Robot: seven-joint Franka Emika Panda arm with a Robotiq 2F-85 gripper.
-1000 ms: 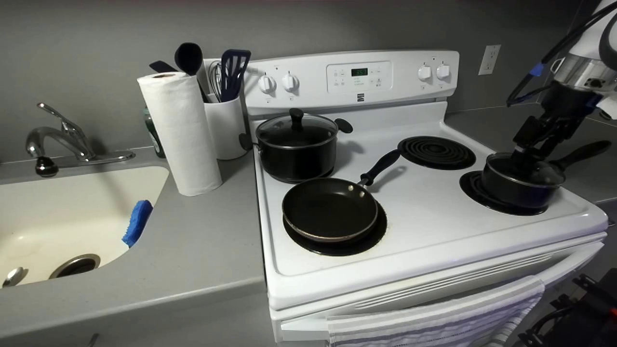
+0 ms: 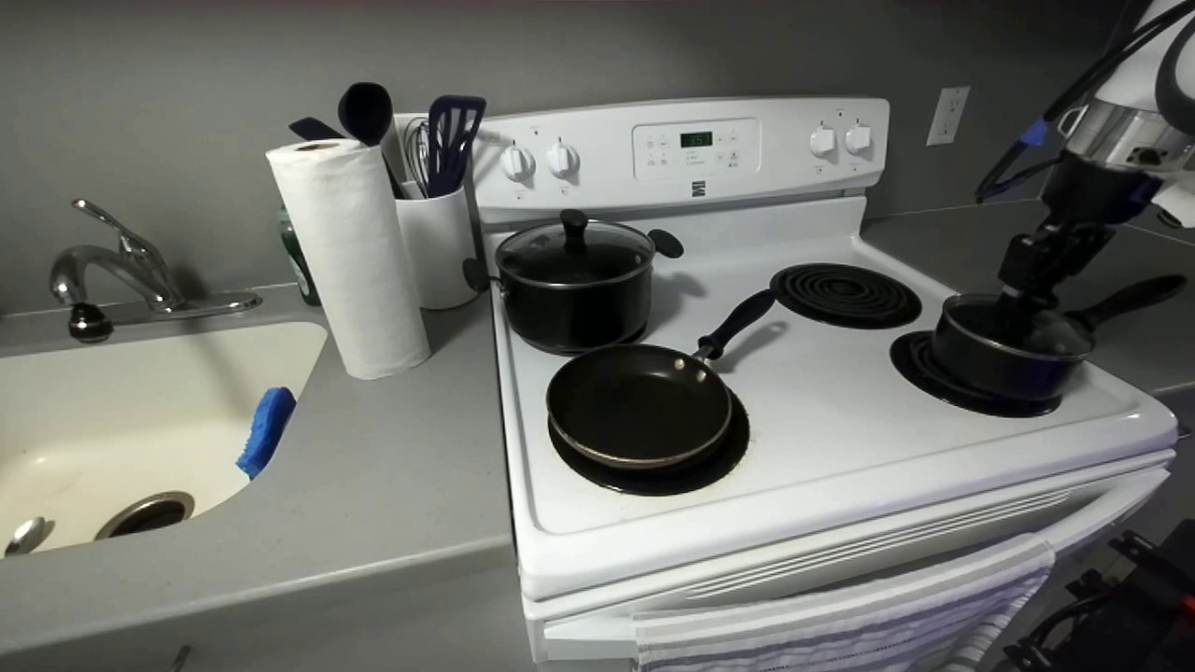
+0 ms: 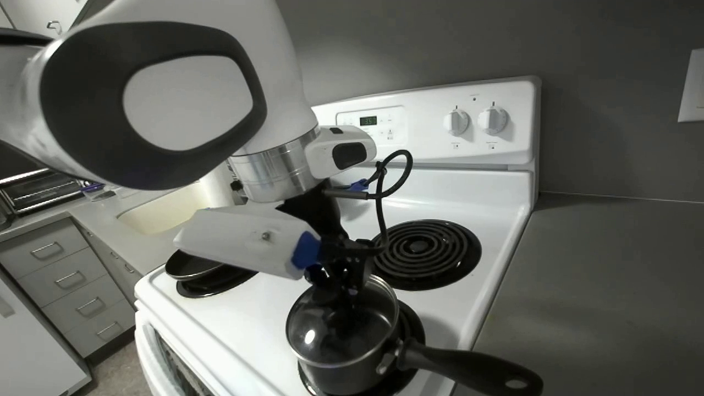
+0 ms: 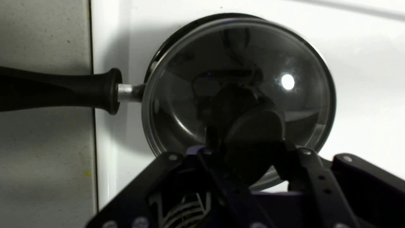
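A dark saucepan (image 2: 991, 364) with a black handle (image 3: 472, 366) stands on the front right burner. Its glass lid (image 4: 186, 76) covers the top; whether the rim sits flush all round, I cannot tell. Over the lid's middle, my gripper (image 2: 1021, 304) points down, shut on the black lid knob (image 4: 255, 127). Dark fingers and dark knob blend together. In the second exterior view, the arm comes in from the left above the saucepan and hides part of the lid.
A frying pan (image 2: 639, 405) rests on the front left burner, and a lidded pot (image 2: 577, 291) stands behind it. The back right burner (image 2: 846, 293) is bare. Paper towels (image 2: 347, 263) and a utensil holder (image 2: 439, 252) stand left of the stove, near the sink (image 2: 134, 414).
My gripper's fingers have drawn together at the knob, and the wrist has shifted slightly. The saucepan and its lid look nearly unmoved.
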